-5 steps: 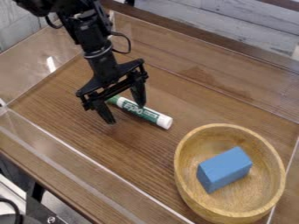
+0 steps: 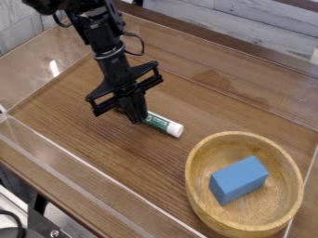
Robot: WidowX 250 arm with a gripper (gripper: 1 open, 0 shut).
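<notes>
My black gripper is low over the wooden table, reaching down from the top left. It is at the left end of a white and green cylindrical item, which lies on the table pointing down to the right. The gripper's fingers look close together, and its tips partly hide that end of the item; I see nothing clearly held between them.
A round wooden bowl with a blue block in it stands at the lower right. The table's left and back are clear. Black cables show at the lower left edge.
The fingers have drawn together from a wide spread a second ago. Since about a second ago the gripper has shifted slightly; the white and green item is about where it was.
</notes>
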